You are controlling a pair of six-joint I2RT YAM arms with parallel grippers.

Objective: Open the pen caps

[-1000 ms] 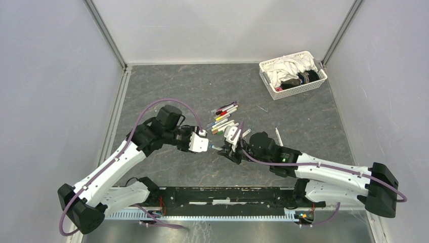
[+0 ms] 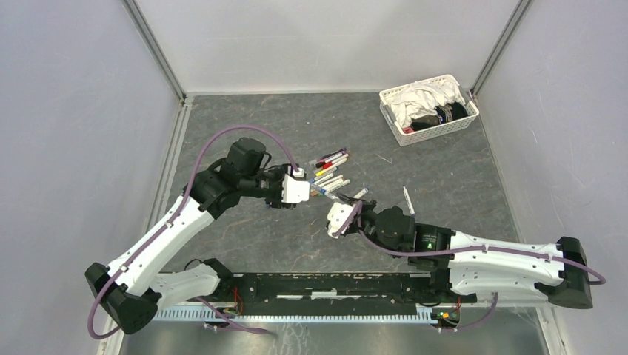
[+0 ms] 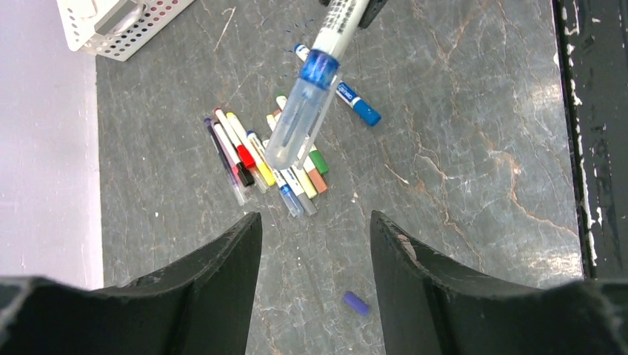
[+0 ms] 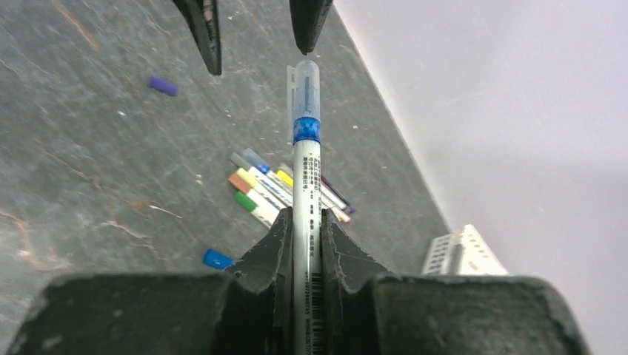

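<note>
A white pen (image 4: 306, 177) with a blue band and a clear cap (image 4: 306, 89) is held in my right gripper, which is shut on its barrel. The cap points towards my left gripper. That gripper stands open; in the left wrist view nothing lies between its fingers, and the capped end (image 3: 300, 115) shows beyond their tips. In the right wrist view the left fingers (image 4: 309, 22) are just past the cap's end, apart from it. On the grey table lies a row of several capped markers (image 2: 331, 174) in mixed colours.
A small blue cap (image 3: 356, 302) lies alone on the table. Another marker with a blue end (image 3: 358, 104) rests apart from the row, and a white pen (image 2: 408, 200) lies to the right. A white basket (image 2: 429, 132) with cloth stands at the back right.
My right gripper has turned and shifted, so the pen now slants up and left in the top view. The left gripper has moved slightly up and to the right.
</note>
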